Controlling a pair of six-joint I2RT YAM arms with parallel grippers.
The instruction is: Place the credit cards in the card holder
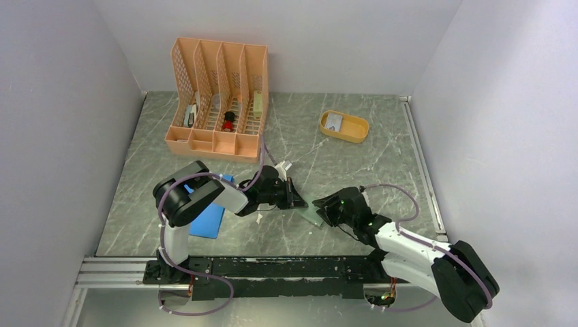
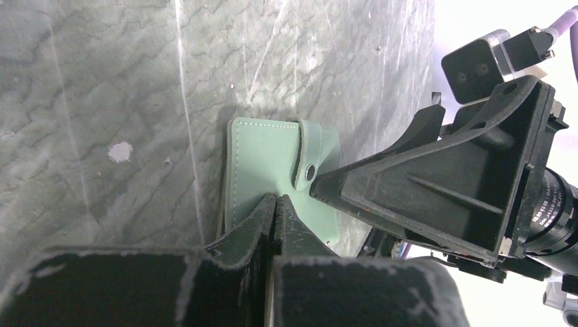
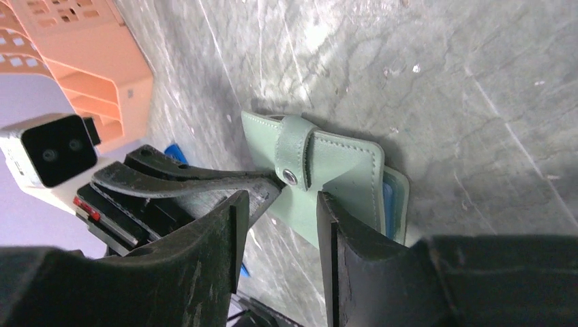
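A pale green card holder [image 1: 311, 215] with a snap strap [image 2: 310, 155] rests on the marbled table between my two grippers. My left gripper is shut on an edge of it, close to the snap in the right wrist view. A blue card edge [image 3: 390, 206] shows inside the holder's open side. The right gripper stands part open over the opposite part of the holder, its fingers [image 3: 332, 238] apart. In the left wrist view, that gripper's dark fingers [image 2: 409, 180] reach in beside the snap. Whether they touch the holder I cannot tell.
An orange divided rack [image 1: 225, 146] with small items stands at the back left. A yellow tray [image 1: 353, 128] holding a pale card [image 1: 333, 122] is at the back right. A blue flat item [image 1: 206, 223] lies under the left arm. Table at the right is clear.
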